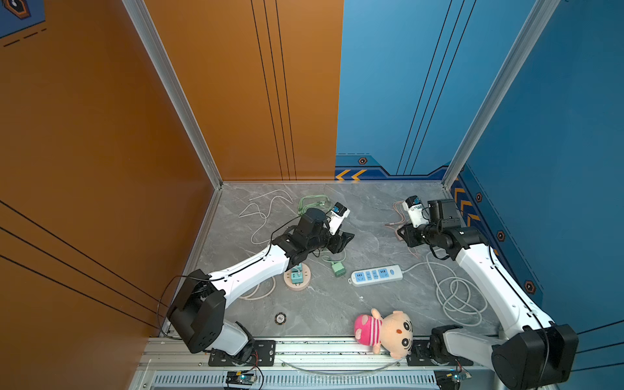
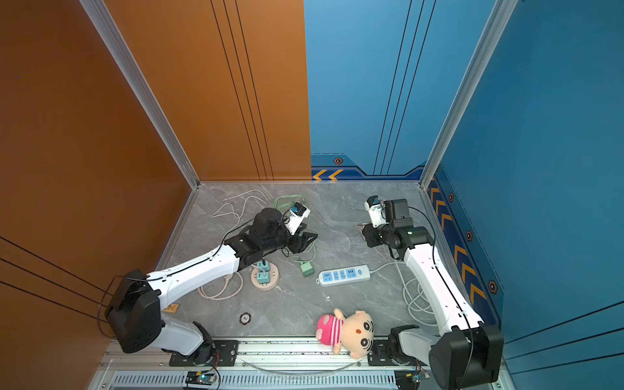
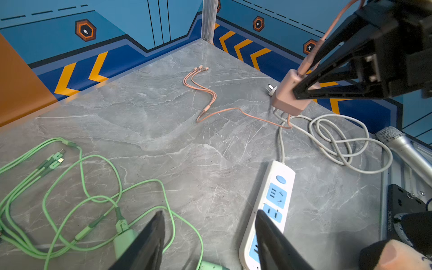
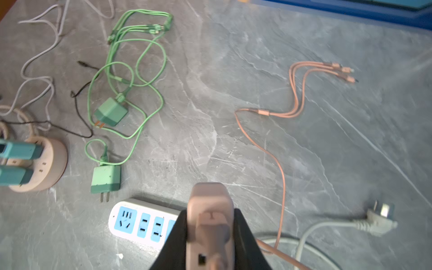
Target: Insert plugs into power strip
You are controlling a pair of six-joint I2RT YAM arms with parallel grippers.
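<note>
My right gripper is shut on a pink plug adapter (image 3: 288, 95), held in the air right of and behind the white power strip (image 3: 265, 216), its pink cable trailing to the surface. My left gripper stands open over the middle left, above green cables and a green adapter (image 4: 105, 177) with its prongs showing. Another green adapter (image 4: 110, 112) lies behind it. A round pink socket (image 4: 55, 166) at left holds blue-green adapters (image 4: 18, 148).
A plush doll (image 1: 396, 334) lies at the front edge, a small dark round object (image 1: 280, 318) at front left. Coiled white cable (image 1: 464, 302) and a grey plug (image 4: 378, 220) lie at the right. The central back of the surface is fairly clear.
</note>
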